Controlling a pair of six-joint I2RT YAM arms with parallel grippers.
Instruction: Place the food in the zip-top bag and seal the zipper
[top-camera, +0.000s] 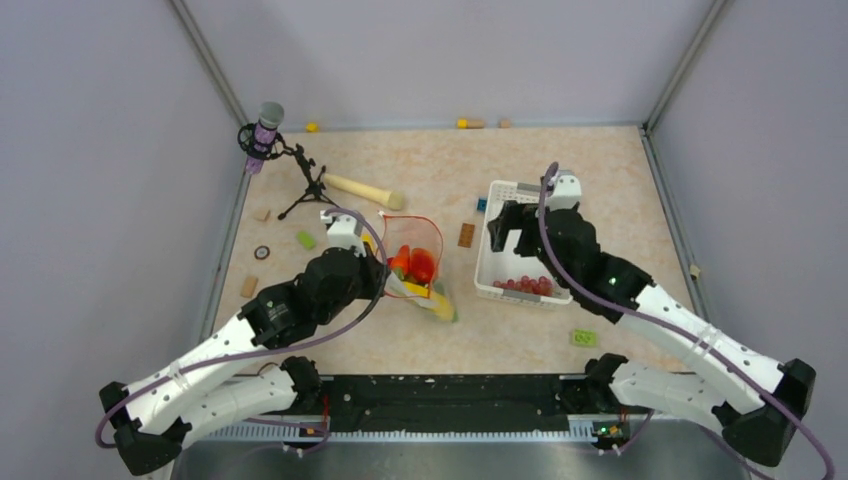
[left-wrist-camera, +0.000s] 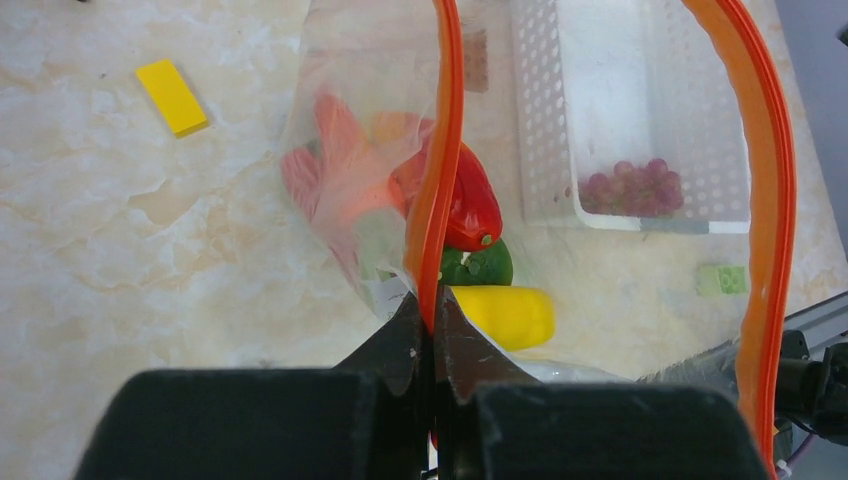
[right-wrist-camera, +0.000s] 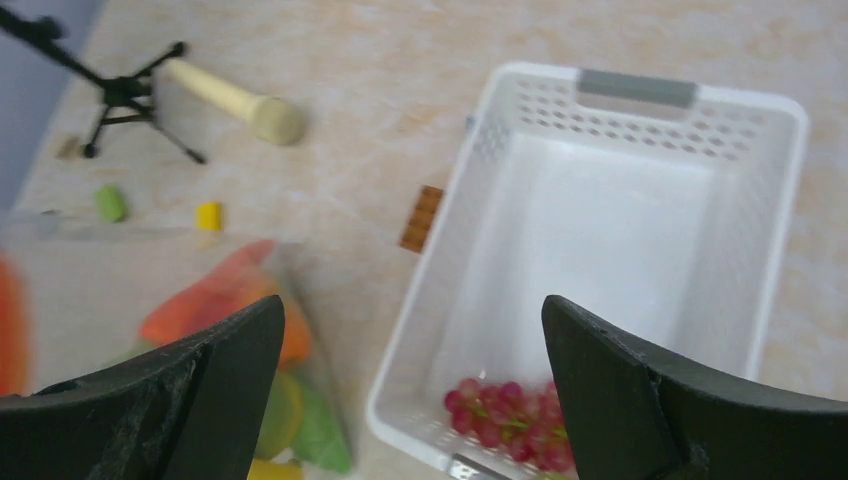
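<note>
A clear zip top bag with an orange-red zipper (left-wrist-camera: 440, 180) holds red peppers (top-camera: 421, 264), a green pepper (left-wrist-camera: 476, 262) and a yellow item (left-wrist-camera: 500, 315). My left gripper is shut on the bag's edge at the zipper, the mouth standing open in a loop. My right gripper is open, above the white basket (top-camera: 484, 270) with a bunch of red grapes (right-wrist-camera: 505, 415) inside, nothing between its fingers.
A microphone stand (top-camera: 300, 180) and cream roller (top-camera: 365, 192) stand at the back left. Small blocks (top-camera: 306, 240) lie around. The front right around a green block (top-camera: 584, 338) is mostly clear.
</note>
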